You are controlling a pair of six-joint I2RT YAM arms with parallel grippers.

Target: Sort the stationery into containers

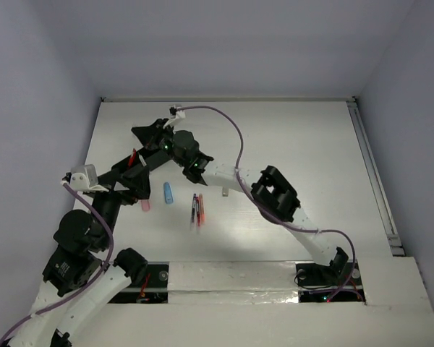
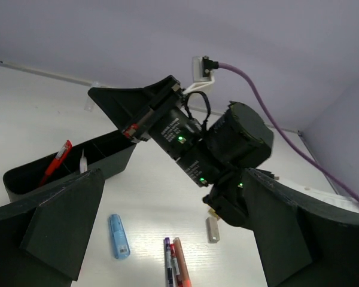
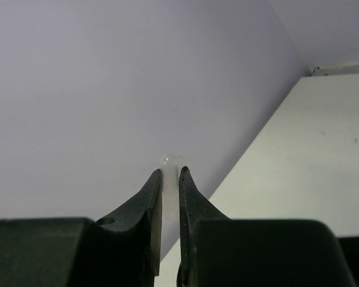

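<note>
The black container [image 2: 116,154] lies at the table's left, with a red pen [image 2: 58,160] leaning in it. A slim white pen [image 2: 83,162] rises at its near wall, its lower part hidden. My left gripper is open above the near side, nothing between its fingers. Over the container's far end, my right gripper has its fingers close together on a clear, rounded piece [image 3: 170,182]. That clear piece also shows past the right fingertips in the left wrist view. Several pens [image 1: 197,210] lie bunched on the table.
A blue item [image 1: 168,192], a pink item [image 1: 145,205] and a small grey block [image 1: 225,191] lie on the table. The right arm stretches across the middle, and both grippers are close together at the left. The table's right side is clear.
</note>
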